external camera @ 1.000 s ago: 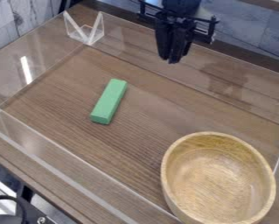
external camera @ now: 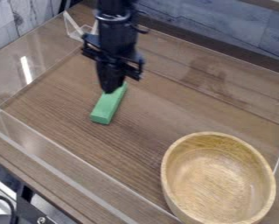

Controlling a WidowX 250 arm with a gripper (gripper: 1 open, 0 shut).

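Note:
A green bar [external camera: 107, 106] lies flat on the wooden table [external camera: 59, 140], left of centre. My dark gripper [external camera: 115, 75] hangs just above and behind it, blurred, its fingers reaching down toward the bar's far end. I cannot tell whether it is open or shut.
A large tan bowl [external camera: 218, 184] sits at the front right. A clear plastic piece at the back left is partly hidden behind the arm. The back right of the table is clear. Dark cables lie off the table's front left edge.
The arm has come from the back right forward and leftward, lower, to just behind the green bar. The bar and bowl have not moved.

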